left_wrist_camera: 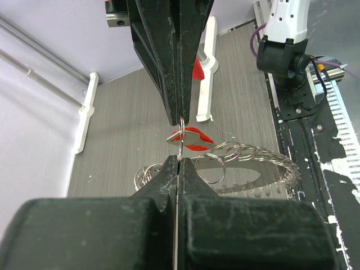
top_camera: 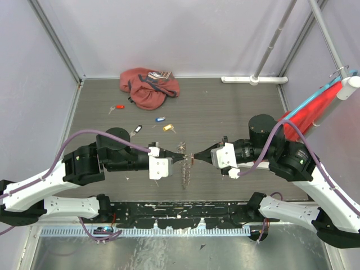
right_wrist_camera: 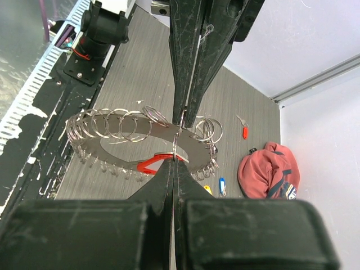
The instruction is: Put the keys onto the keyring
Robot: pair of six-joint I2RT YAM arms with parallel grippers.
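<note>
Between my two grippers hangs the keyring (top_camera: 185,175), a flat metal loop with many small thin rings strung around it. My left gripper is shut on a thin ring of it; the wire runs from its fingertips up to the other gripper's tips in the left wrist view. My right gripper is shut on the same thin wire from the opposite side, tips close to the left ones but apart. On the table beyond lie keys with a red tag (top_camera: 120,107), a black tag (top_camera: 138,129), a blue tag (top_camera: 160,119) and a yellow tag (top_camera: 168,127).
A red cloth bundle (top_camera: 149,90) lies at the back of the table. Behind the rings shows a red-and-metal object (left_wrist_camera: 196,138), partly covered. A white bar (top_camera: 254,80) stands at the back right. The table's back middle is clear.
</note>
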